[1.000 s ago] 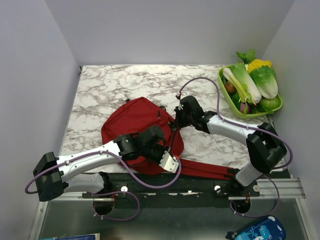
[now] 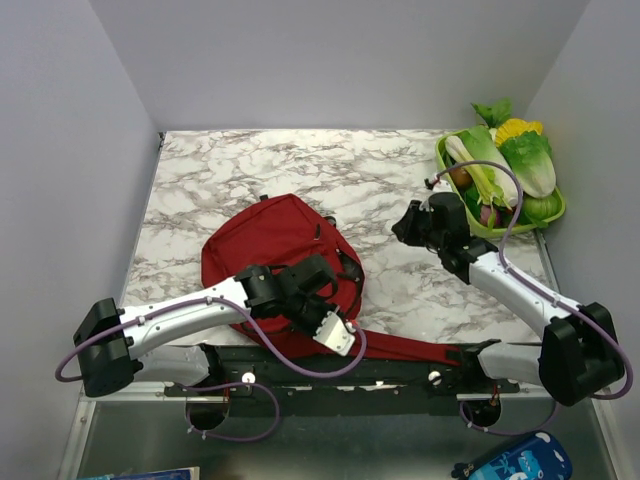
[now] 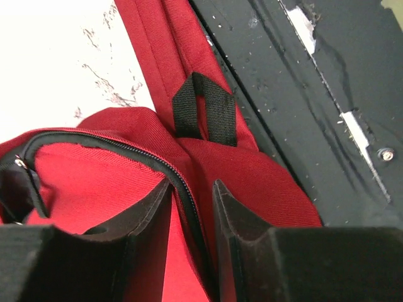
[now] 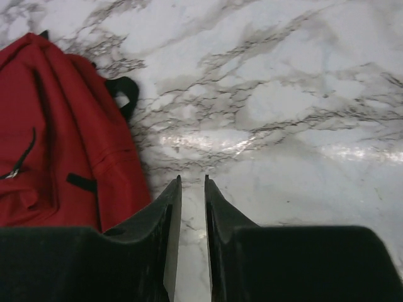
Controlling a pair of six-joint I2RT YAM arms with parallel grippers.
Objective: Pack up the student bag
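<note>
The red bag (image 2: 265,232) lies on the left half of the marble table, its long strap (image 2: 410,347) running right along the front edge. My left gripper is part open at the bag's near side. Between its fingers passes the black zipper edge (image 3: 179,182) of the bag's opening; whether they touch it is unclear. A black fabric loop (image 3: 220,116) stands just beyond. My right gripper hangs over bare marble, right of the bag, slightly open with nothing between its fingers. A blue patterned case (image 2: 525,462) sits at the bottom right.
A green basket (image 2: 555,213) of vegetables stands at the back right, close beyond the right arm. Part of a book-like item (image 2: 150,474) shows at the bottom left edge. The table's back middle is clear.
My right gripper has moved from the bag's right edge to the right, clear of the bag. The left gripper has barely shifted at the bag's near side.
</note>
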